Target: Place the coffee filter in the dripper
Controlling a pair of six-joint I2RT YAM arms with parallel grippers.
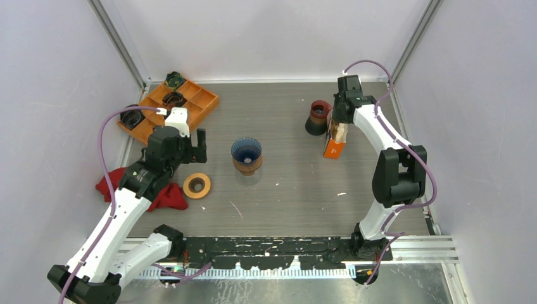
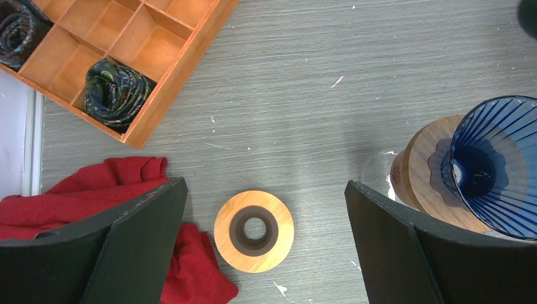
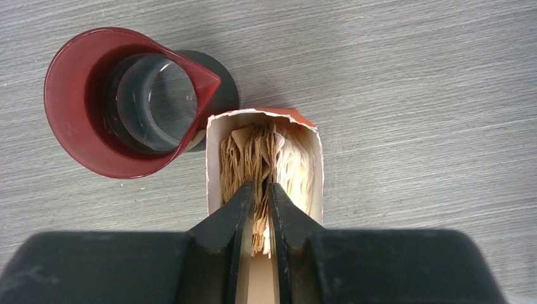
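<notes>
The blue ribbed dripper stands near the middle of the table on a wooden collar; the left wrist view shows the dripper empty. Brown and white coffee filters are packed upright in an orange box. Over that box, the fingers of my right gripper are nearly together, with their tips at the filters. Whether a filter edge is caught between them cannot be made out. To the left of the dripper, my left gripper is wide open and empty above the table.
A dark carafe with a red rim stands against the filter box. At left are a wooden compartment tray holding dark cloths, a red cloth and a wooden ring. Bare table lies between the dripper and the box.
</notes>
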